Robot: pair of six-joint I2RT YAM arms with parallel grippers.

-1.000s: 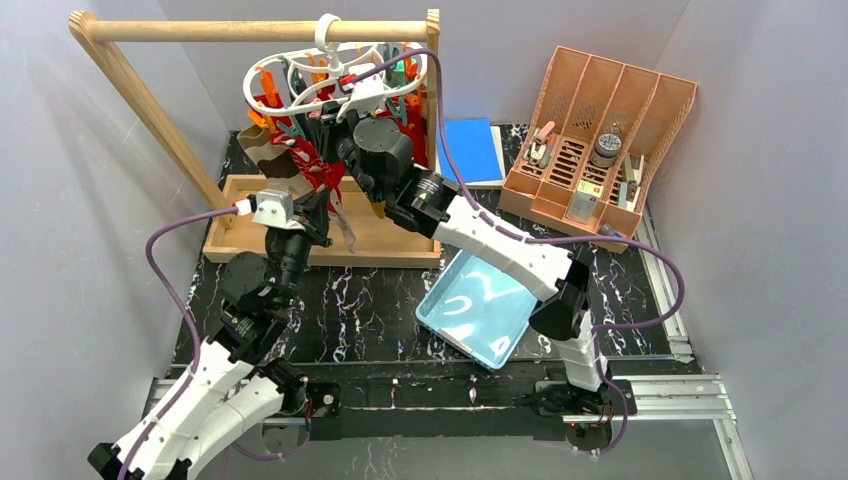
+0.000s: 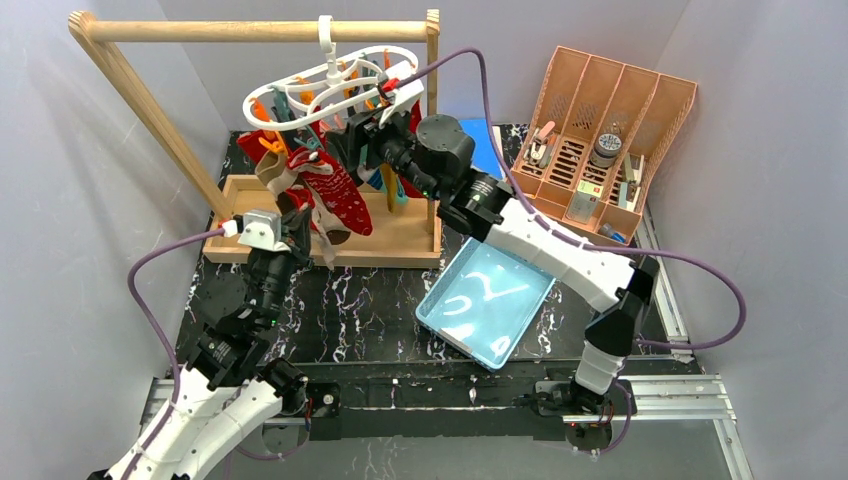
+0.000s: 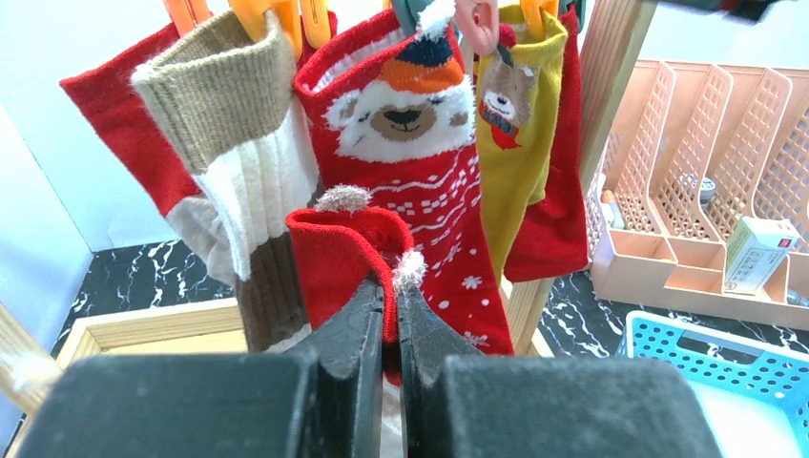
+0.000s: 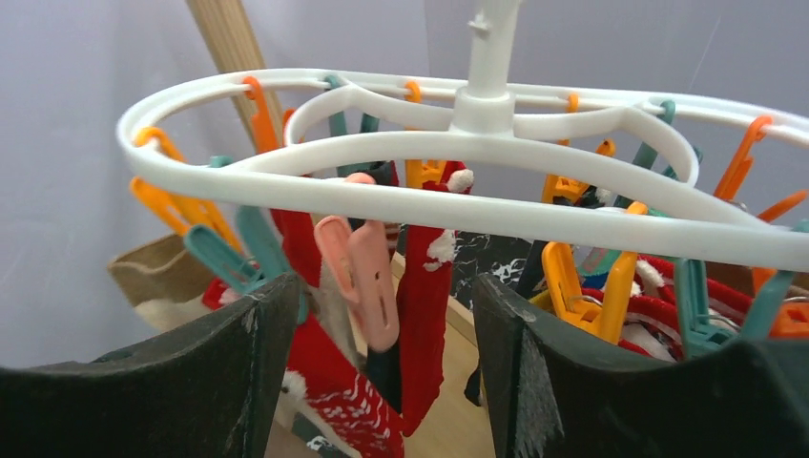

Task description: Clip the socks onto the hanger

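The white hanger (image 2: 262, 122) hangs from a wooden bar, ringed with coloured clips. In the left wrist view my left gripper is shut on a small red sock (image 3: 334, 258) with white fuzzy tufts, its folded cuff standing up between the fingertips. Right behind it hangs a red bear sock (image 3: 410, 119). In the right wrist view my right gripper is part open below the hanger's front rim (image 4: 420, 203). A pink clip (image 4: 374, 286) shows in the gap between its fingers, not pinched. Arm and socks hide only some of the clips from above.
A beige-and-white sock (image 3: 238, 124) and a yellow sock (image 3: 520, 143) hang close to the held one. The wooden rack base (image 2: 410, 258) lies underneath. A blue tray (image 2: 500, 310) and an orange organizer (image 2: 650, 95) stand to the right.
My left gripper has shifted left and slightly forward. My right gripper has moved right along the hanger. The hanger has swung, and the red bear sock now faces upward more broadly.
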